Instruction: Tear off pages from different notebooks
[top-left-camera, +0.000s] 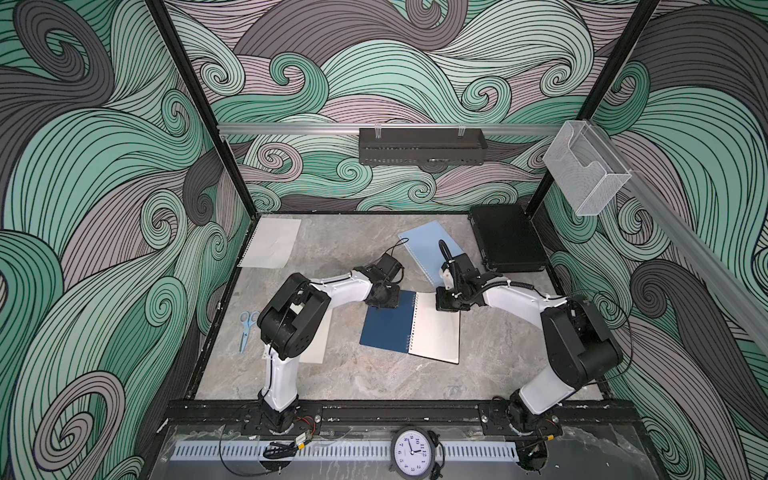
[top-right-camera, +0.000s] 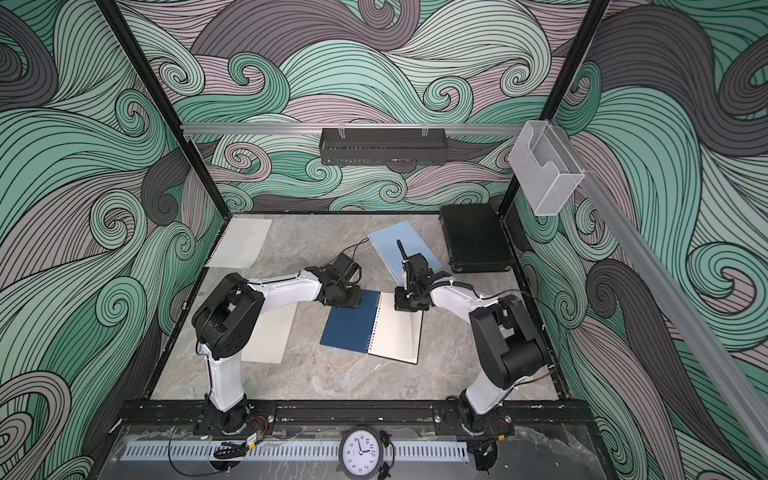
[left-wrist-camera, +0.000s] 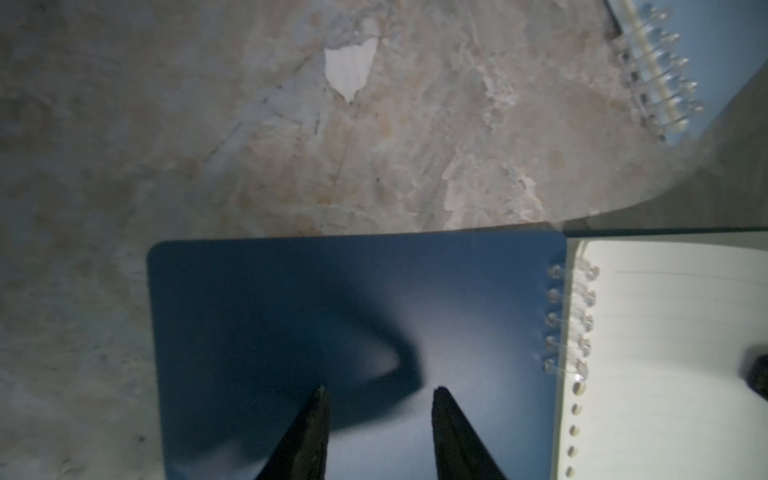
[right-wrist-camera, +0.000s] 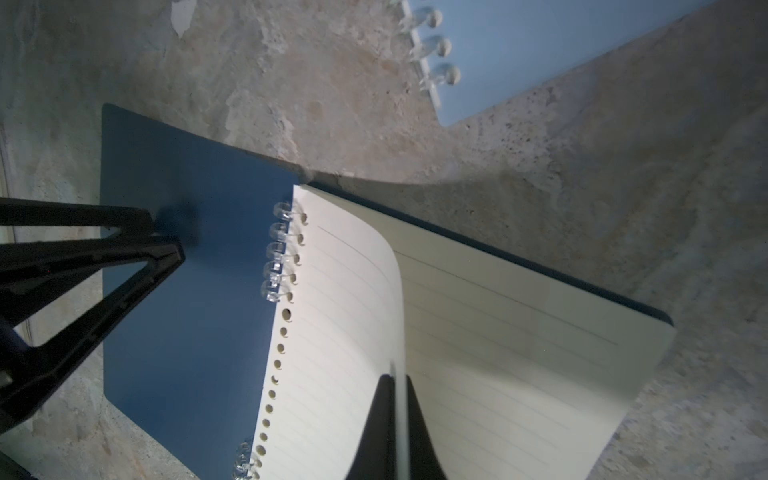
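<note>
The dark blue ring-bound notebook lies open, its cover (top-left-camera: 382, 332) to the left and lined paper to the right. In the right wrist view the top page (right-wrist-camera: 340, 320) curves upward, and its raised edge runs between the fingers of my right gripper, shut on it. Clear rings (right-wrist-camera: 276, 272) show at the upper binding and again at the bottom; the holes between them show no rings. Over the blue cover, my left gripper is partly open, with nothing between its fingers; its shadow falls on the cover.
A light blue notebook (top-left-camera: 424, 240) lies behind, partly under the right arm. Beside it is a black case (top-left-camera: 505, 236). At the left are a loose white sheet (top-left-camera: 272, 242), a loose cream sheet (top-left-camera: 316, 344) and blue scissors (top-left-camera: 245, 329). The front table is clear.
</note>
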